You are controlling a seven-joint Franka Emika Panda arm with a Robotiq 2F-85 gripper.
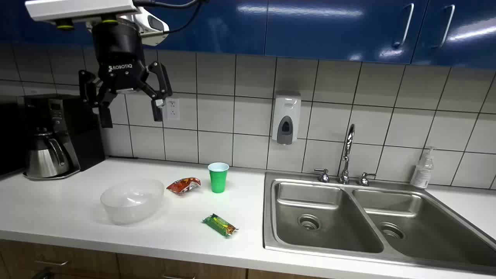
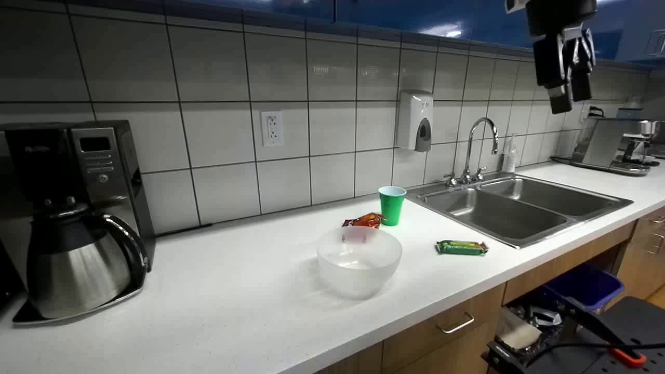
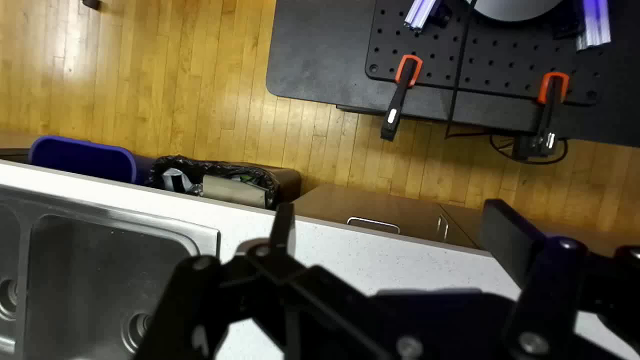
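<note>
My gripper (image 1: 132,121) hangs high above the counter in exterior view 1, its fingers wide apart and nothing between them. On the white counter, a clear frosted bowl (image 1: 133,202) stands at the left; its inside looks empty. Behind and right of the bowl lies a red snack packet (image 1: 184,185). A green cup (image 1: 218,178) stands upright near the packet. Closer to the front edge is a green wrapped bar (image 1: 219,225), lying flat. The wrist view shows the open fingers over counter and floor, with none of these objects visible; exterior view 2 has the gripper (image 2: 571,102) at upper right.
A double sink (image 1: 325,221) with a faucet (image 1: 347,153) takes up the counter's right side. At the far left stands a coffee maker (image 1: 60,135). Blue cabinets (image 1: 321,28) hang overhead, and a soap dispenser (image 1: 286,118) is on the wall. Bare counter lies around the bowl.
</note>
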